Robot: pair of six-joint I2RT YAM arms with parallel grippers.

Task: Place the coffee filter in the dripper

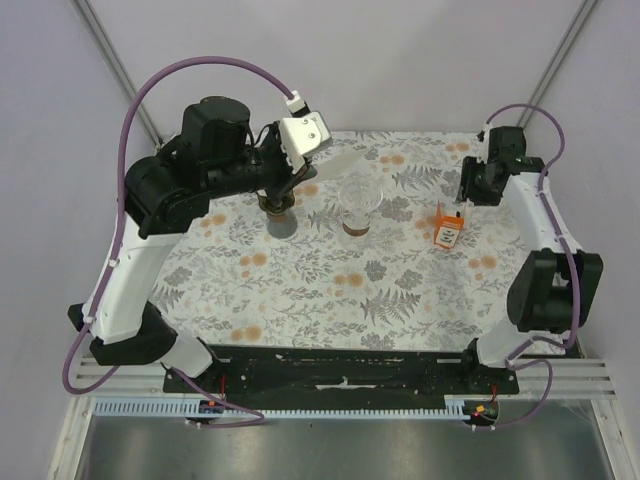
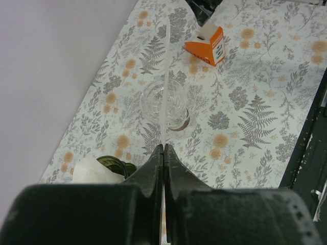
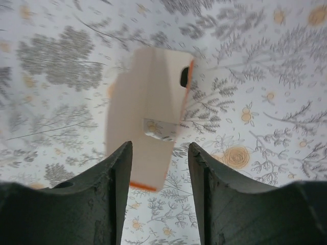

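Note:
My left gripper is shut on a thin white paper coffee filter (image 1: 335, 165), seen edge-on in the left wrist view, held up left of the clear plastic dripper (image 1: 360, 198). The dripper (image 2: 164, 102) sits at the table's middle. My right gripper, part open with nothing visible between its fingers, hangs above an orange-and-white carton (image 1: 447, 231) (image 3: 173, 87) whose top is open.
A dark metallic object (image 1: 277, 200) stands at the back left, partly under the left arm. The front of the patterned table (image 1: 330, 300) is clear. Side walls border the table.

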